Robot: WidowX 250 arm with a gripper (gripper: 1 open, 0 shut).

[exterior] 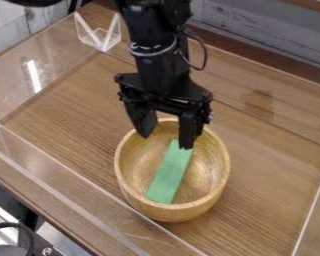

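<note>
My black gripper (167,124) hangs over the back half of a tan oval bowl (133,181), its two fingers open and apart. A light green oblong object (167,176) lies in the bowl, below and in front of the fingers, its top end near the right finger. Nothing shows between the fingers.
Bare wooden floor or tabletop (270,200) surrounds the bowl, with free room left and right. A clear plastic object (99,28) stands at the back left. A pale wall runs along the back right. A black cable lies at the lower left.
</note>
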